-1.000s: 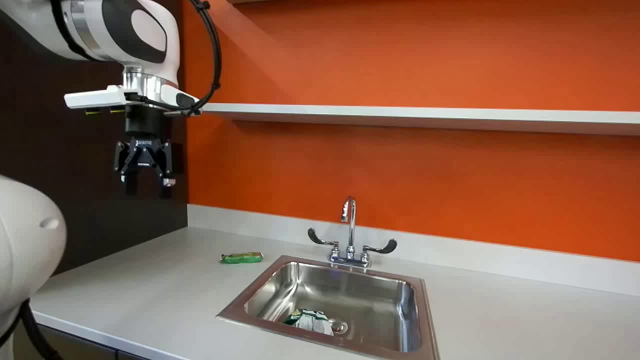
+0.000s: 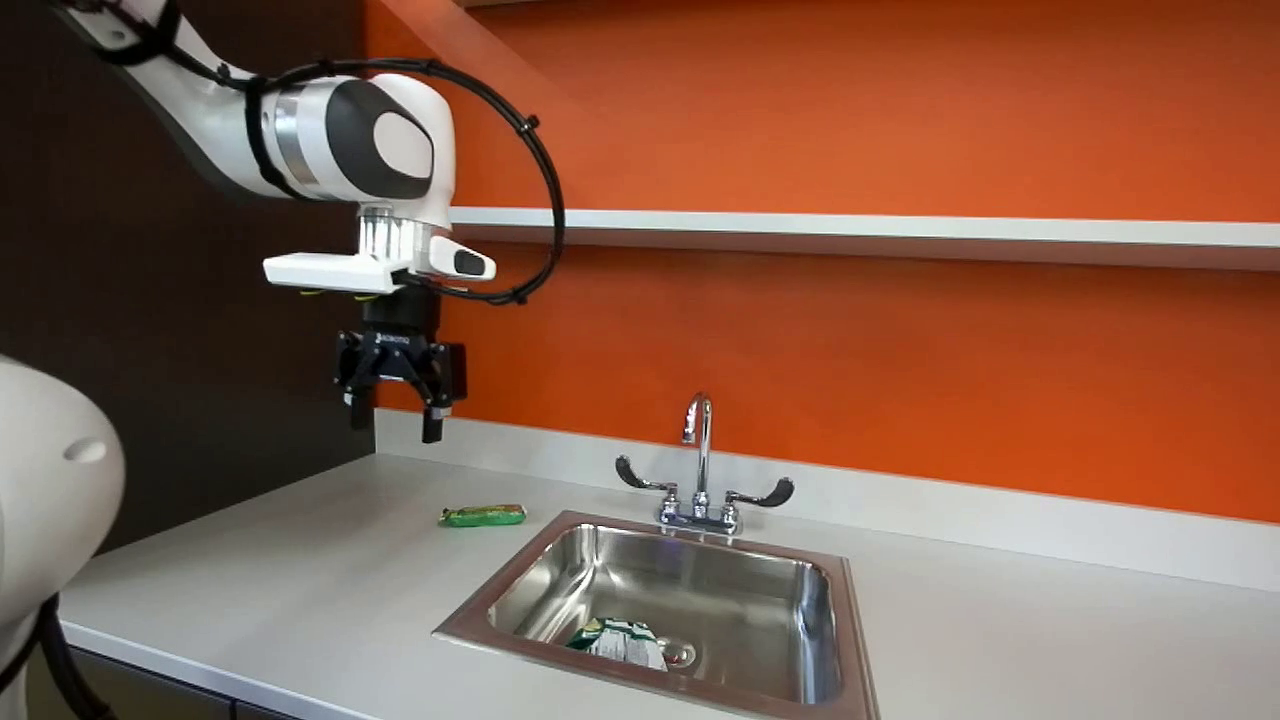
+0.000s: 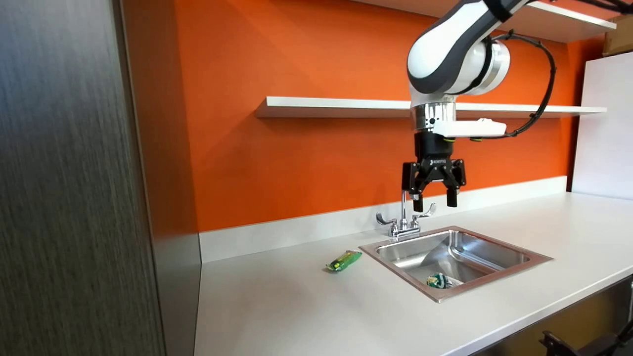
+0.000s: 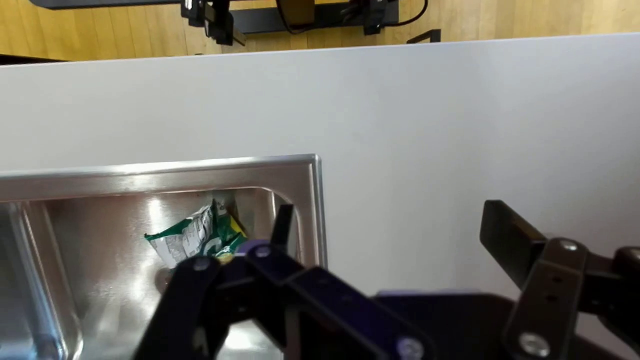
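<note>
My gripper (image 2: 393, 434) hangs high above the counter, pointing down, its fingers apart and nothing between them. In the wrist view a wide gap separates the two fingertips, with bare counter and the sink's edge below. A crumpled green and white bag (image 4: 198, 231) lies on the floor of the metal sink (image 2: 732, 574), beside the drain; one finger assembly hides part of it in the wrist view. On the counter to the left of the sink is a green packet (image 2: 483, 515), which also shows in exterior view 2 (image 3: 344, 260) and is out of the wrist view.
A chrome faucet (image 2: 702, 456) with two dark-tipped handles rises behind the sink. A white shelf (image 2: 864, 228) runs along the orange wall above. The counter (image 3: 279, 302) is otherwise bare, bounded on the left by a dark cabinet side (image 3: 77, 178).
My arm has moved to the right and lower in exterior view 1, with the gripper still open. The packet and the bag have stayed in place.
</note>
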